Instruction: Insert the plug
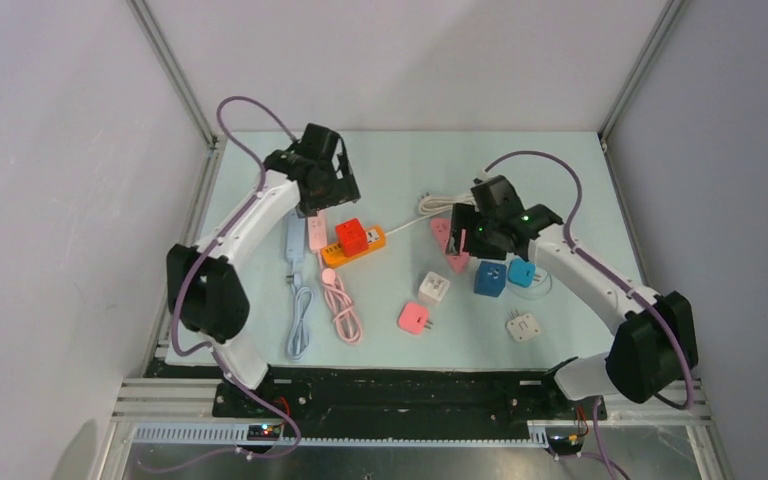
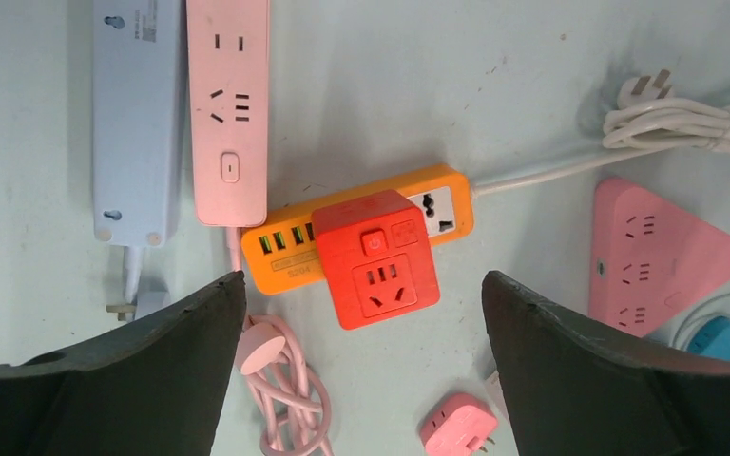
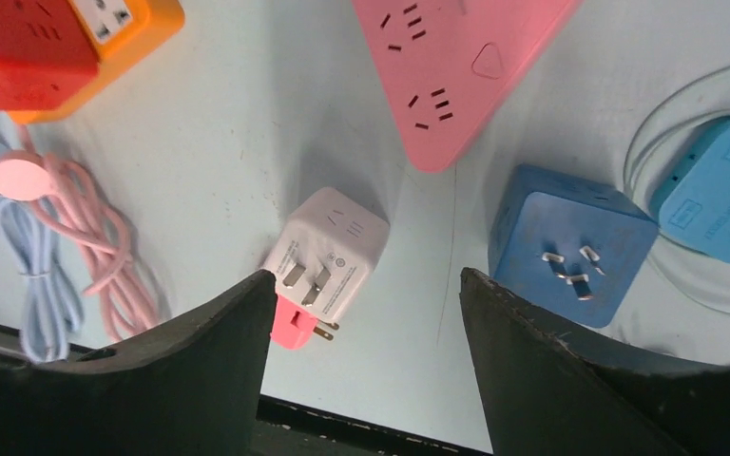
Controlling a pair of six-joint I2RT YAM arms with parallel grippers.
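A red cube plug [image 2: 373, 256] sits on the orange power strip [image 2: 285, 277], covering its middle; its outlet face points up and its prongs are hidden. One end of the strip with a white socket [image 2: 443, 211] is bare. My left gripper [image 1: 330, 198] is open, empty, and clear of the red cube, up and to the left of it. Beside the pink triangular strip [image 3: 456, 76], a blue cube plug [image 3: 570, 266] lies prongs up, touching nothing of mine. Over the triangular strip hangs my right gripper [image 1: 476, 238], open and empty.
A white cube plug [image 3: 331, 252] lies prongs up near a small pink plug [image 1: 414, 318]. Pink [image 2: 230, 114] and pale blue [image 2: 140, 123] strips stand at the left. A teal plug [image 1: 522, 272] and a flat white plug [image 1: 523, 327] are at the right. The back is mostly clear.
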